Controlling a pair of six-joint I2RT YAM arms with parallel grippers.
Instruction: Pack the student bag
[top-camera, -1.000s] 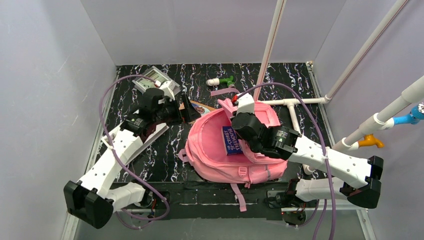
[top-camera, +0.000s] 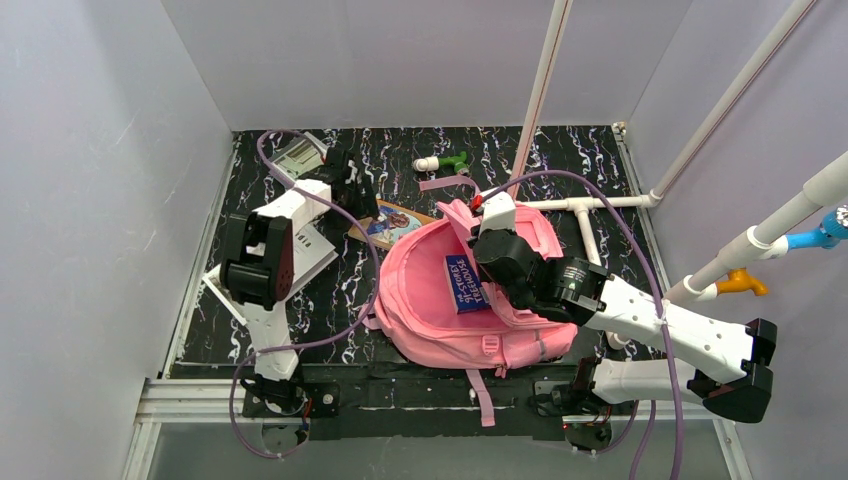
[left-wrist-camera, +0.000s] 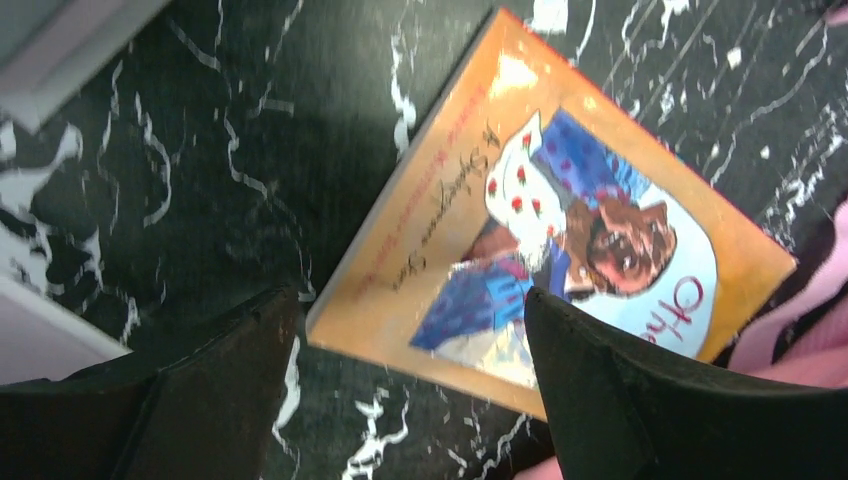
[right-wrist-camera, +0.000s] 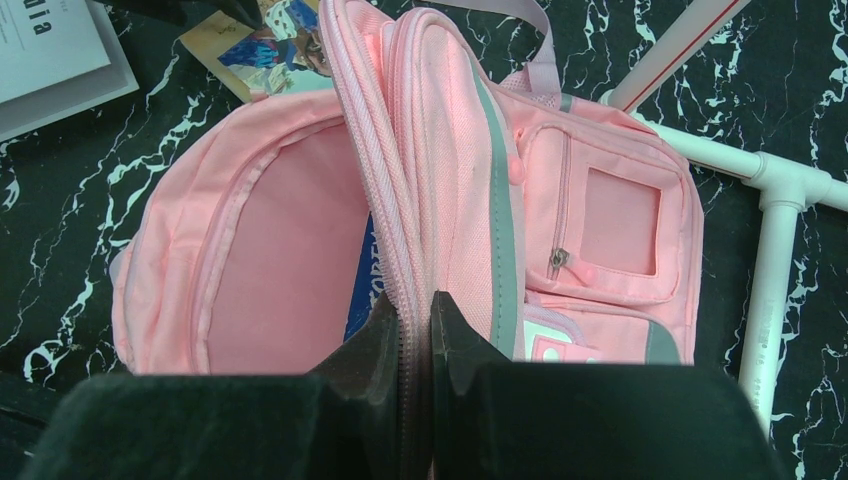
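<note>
The pink backpack (top-camera: 420, 300) lies open, with a blue book (top-camera: 465, 282) inside. My right gripper is shut on the bag's zipped front flap, lifting it aside. A book with an orange cartoon cover (left-wrist-camera: 430, 250) lies flat on the marble floor left of the bag's top. My left gripper hangs over that book, fingers apart, holding nothing. A white book (right-wrist-camera: 50, 55) lies further left, partly under the left arm in the top view.
A silver case (top-camera: 295, 155) sits at the back left. A green valve (top-camera: 450, 162) lies at the back. White pipes (top-camera: 590, 235) run along the right side, with orange and blue valves on the right wall.
My left arm has drawn in from the front left and shifted back over the cartoon book, its elbow swinging rightward. The right gripper has barely moved.
</note>
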